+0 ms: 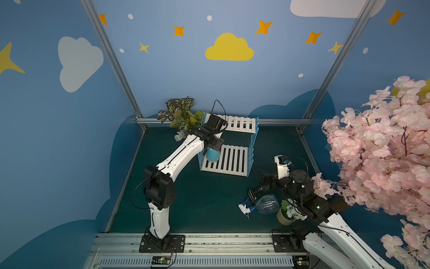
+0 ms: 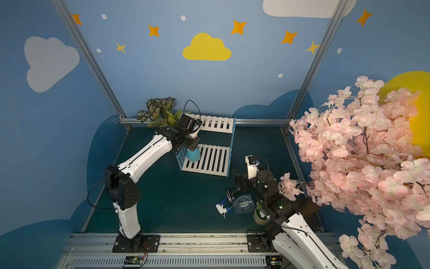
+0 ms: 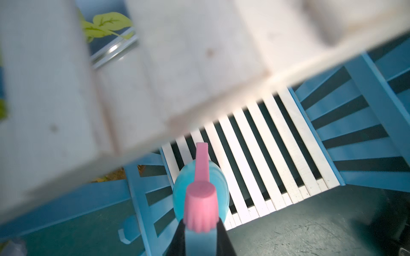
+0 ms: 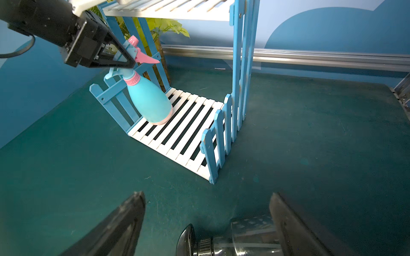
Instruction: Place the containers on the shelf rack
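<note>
A turquoise spray bottle (image 4: 149,102) with a pink nozzle is tilted at the left of the shelf's lower slatted level (image 4: 179,145), apparently touching it. My left gripper is shut on its neck, beneath the upper level (image 4: 166,12); the top views partly hide the bottle (image 1: 212,154) behind that arm. My right gripper is open, low at the front right, above a dark clear bottle (image 4: 252,239) lying on the floor, with nothing seen held between its fingers.
A clear spray bottle (image 1: 267,204) and a potted plant (image 1: 284,217) are at the front right. Leafy plants (image 1: 183,116) are at the back left, pink blossoms (image 1: 371,152) at the right. The floor front-left is clear.
</note>
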